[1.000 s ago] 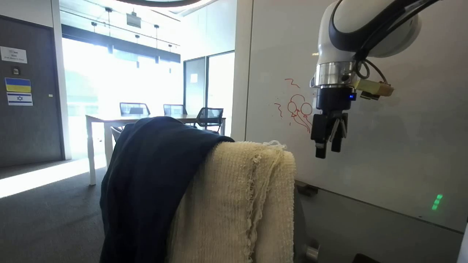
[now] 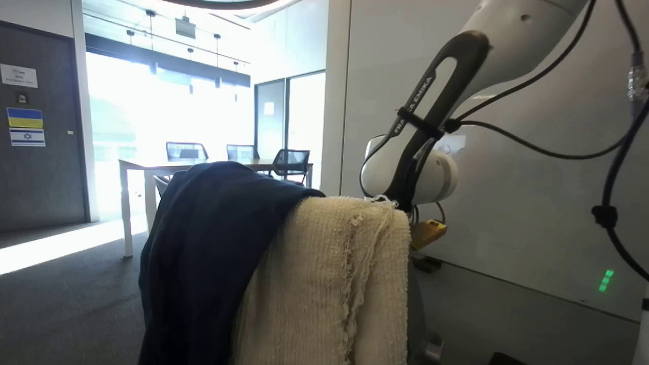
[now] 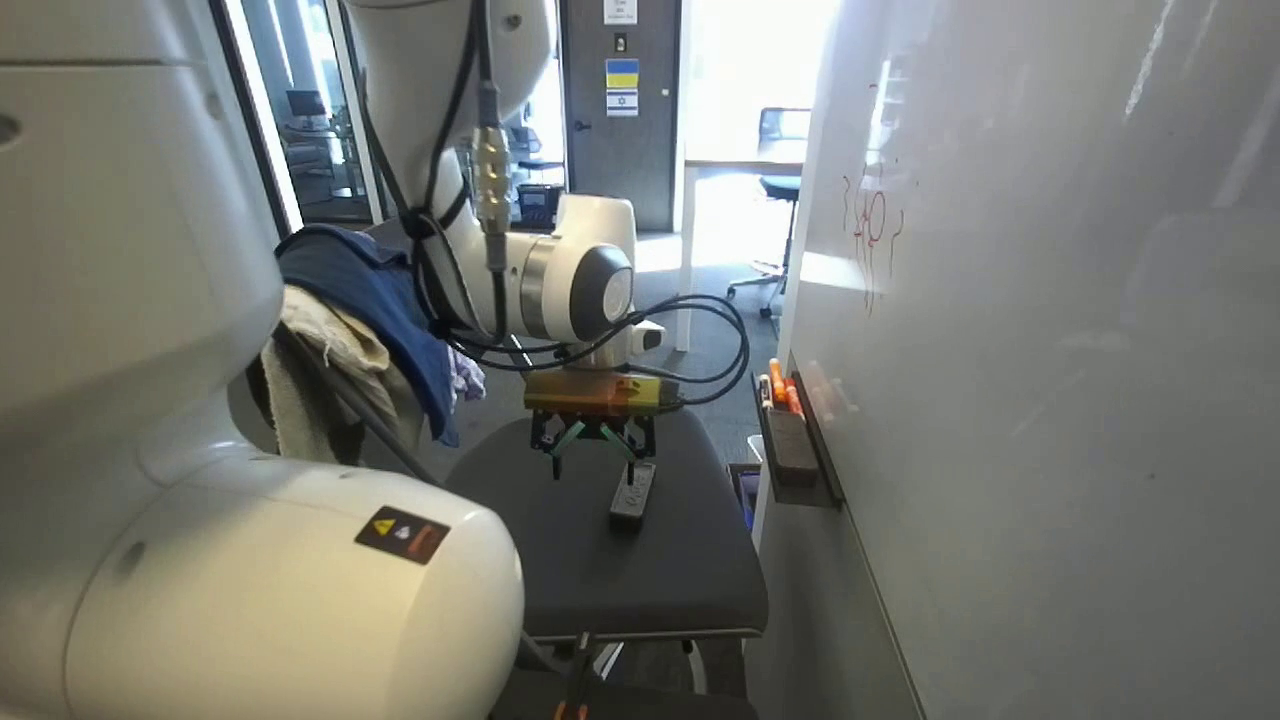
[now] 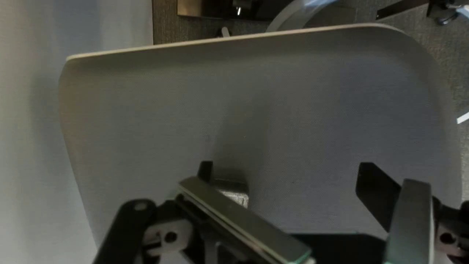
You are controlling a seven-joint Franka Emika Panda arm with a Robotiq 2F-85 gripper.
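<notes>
My gripper (image 3: 594,470) hangs open above the dark chair seat (image 3: 576,576), its fingers spread with nothing between them. A small dark block with a grey, marked top, which looks like a whiteboard eraser (image 3: 633,496), lies on the seat under the right-hand finger in exterior view 2. In the wrist view only one end of the eraser (image 4: 236,193) shows beside the left finger, which hides the rest. Exterior view 1 has the gripper's fingers out of sight behind the draped towel (image 2: 328,280).
A whiteboard (image 3: 1032,360) with red drawing stands at the right of the seat. Its tray (image 3: 806,490) holds another eraser and several markers. Clothes (image 3: 372,300) hang over the chair back. Much of the seat is bare.
The arm has come down and towards the draped chair back. The gripper, in plain sight before the whiteboard earlier, is now hidden behind the towel, and the red drawing there is covered by the arm.
</notes>
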